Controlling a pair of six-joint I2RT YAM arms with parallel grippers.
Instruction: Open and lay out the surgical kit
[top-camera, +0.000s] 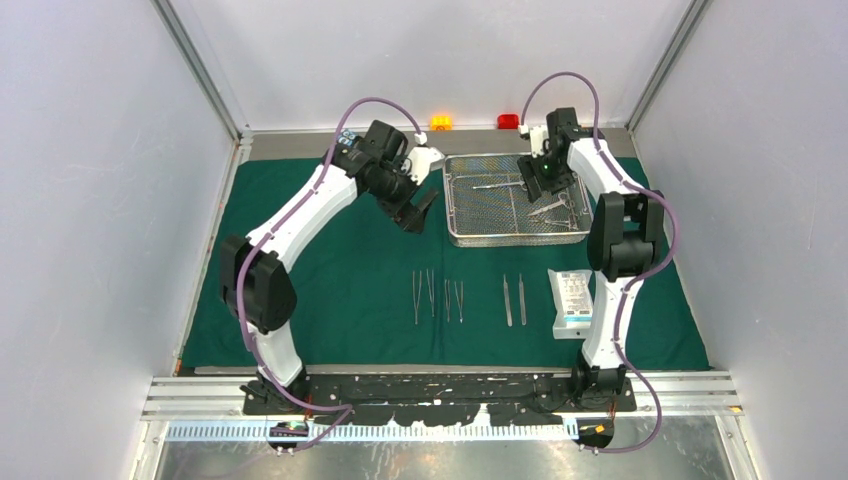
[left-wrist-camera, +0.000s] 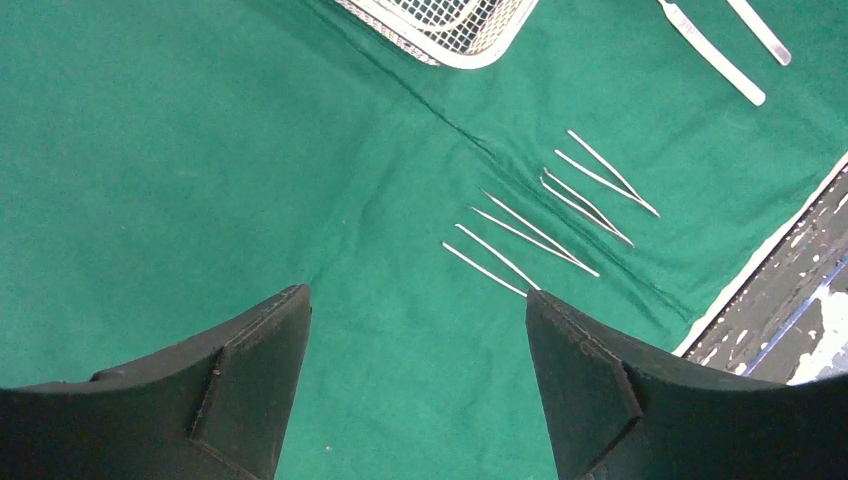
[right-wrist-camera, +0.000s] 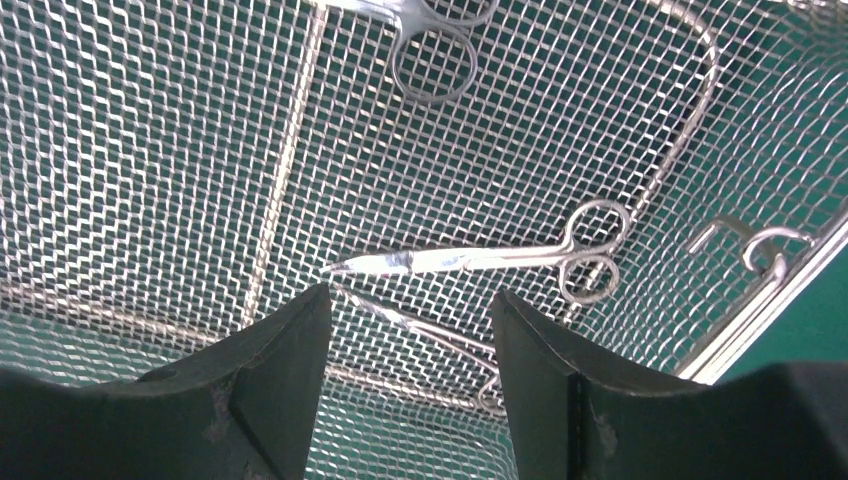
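Note:
A wire mesh basket (top-camera: 455, 225) stands at the back right of the green cloth. Inside it lie scissor-like instruments (right-wrist-camera: 480, 258), a thinner one (right-wrist-camera: 420, 325) beside them, and another ringed instrument (right-wrist-camera: 405, 20) farther off. Over the basket hangs my right gripper, open and empty above these tools. My left gripper is held above bare cloth left of the basket, its fingers apart and nothing between them. Several tweezers (top-camera: 433, 293) lie in a row on the cloth, with two slim handles (top-camera: 507, 300) to their right.
A white packet (top-camera: 574, 303) lies at the front right, partly under my right arm. A small yellow (top-camera: 440, 123) object and a small red (top-camera: 508, 121) one sit behind the cloth. Broad bare cloth (top-camera: 330, 300) is free at the left and front left.

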